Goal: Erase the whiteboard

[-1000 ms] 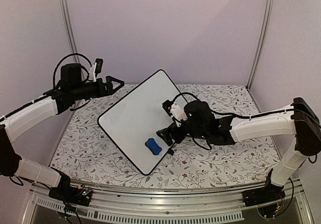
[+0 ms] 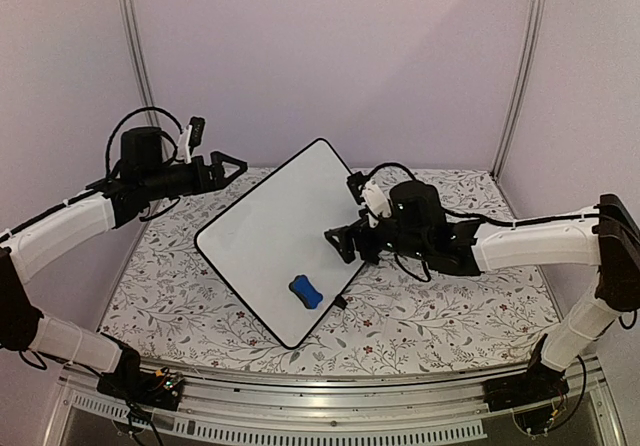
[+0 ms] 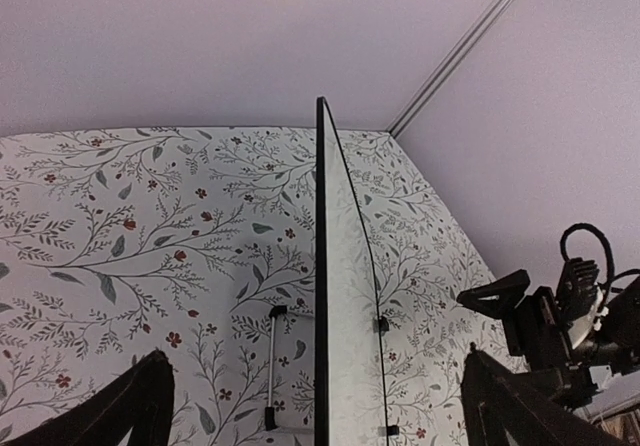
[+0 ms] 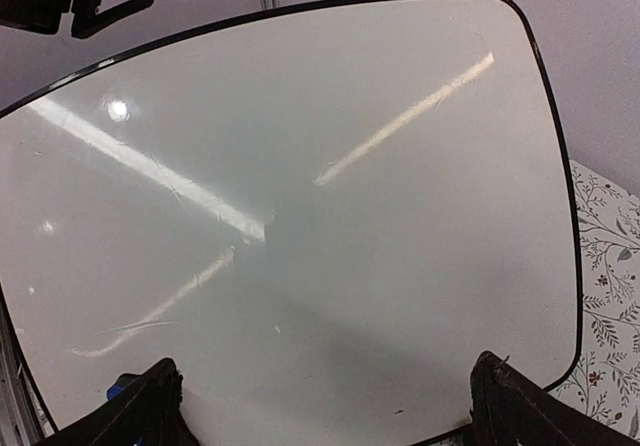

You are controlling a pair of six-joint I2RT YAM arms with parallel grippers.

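Observation:
The whiteboard (image 2: 260,236) stands tilted mid-table, white with a black edge; in the right wrist view its surface (image 4: 380,246) shows glare and a few faint small specks. A blue eraser (image 2: 306,291) is on the board's lower part, partly hidden behind a fingertip in the right wrist view. My left gripper (image 2: 225,166) hangs open above and left of the board's upper left edge; in the left wrist view the board (image 3: 345,296) appears edge-on between its fingers. My right gripper (image 2: 350,241) is open over the board's right side, above and right of the eraser, nothing between its fingers.
The patterned table (image 2: 160,306) is clear around the board. Walls enclose the back and both sides. A small stand frame (image 3: 272,366) shows behind the board in the left wrist view.
My right gripper has moved up and to the right, away from the eraser. The left arm, board and eraser look unchanged.

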